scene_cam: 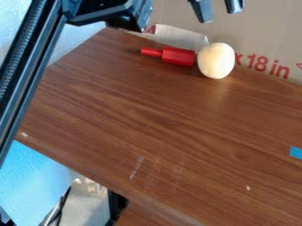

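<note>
At the back of the wooden table (154, 150) a white egg-shaped object (216, 61) stands beside a red cylindrical piece (176, 56) with a thinner end pointing left. My gripper (217, 9) is at the top edge, above and behind these things, cut off by the frame; its two dark fingertips stand apart with nothing seen between them. A black arm reaches in from the upper left.
A cardboard box (269, 35) with red print backs the table, with a pale curled strip (181, 35) behind the red piece. Blue tape (295, 152) lies at the right. The middle and front of the table are clear.
</note>
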